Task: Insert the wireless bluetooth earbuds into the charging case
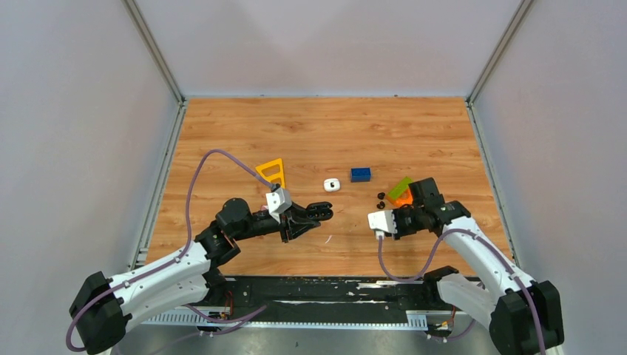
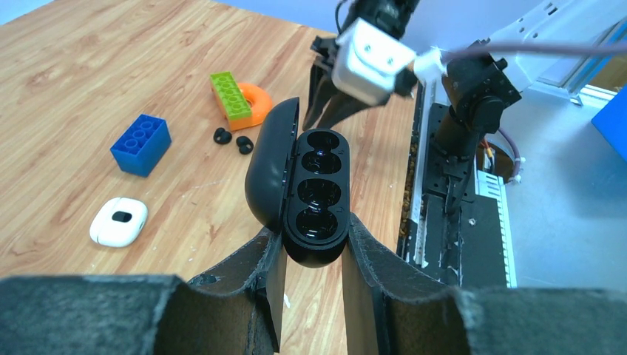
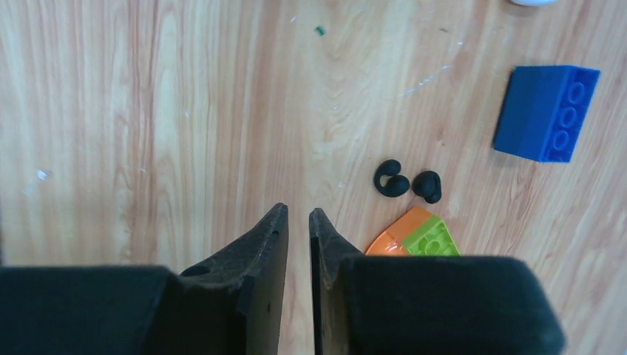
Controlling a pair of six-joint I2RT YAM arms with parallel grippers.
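Note:
The black charging case (image 2: 316, 194) is held up by my left gripper, lid tipped up and its empty-looking wells facing the camera. In the top view the case (image 1: 320, 211) hangs over the middle of the table. Two black earbuds (image 3: 391, 178) lie side by side on the wood. My right gripper is above the table, a narrow gap between its fingers and nothing in it. Both earbuds are ahead and to the right of its fingertips in the right wrist view, clear of them.
A green block (image 2: 231, 95) and an orange ring-shaped piece (image 2: 255, 103) lie close to the earbuds. Nearby are a blue brick (image 1: 360, 174) and a white rounded case (image 1: 332, 185). A yellow triangle (image 1: 271, 172) is behind the left arm. The table's far part is clear.

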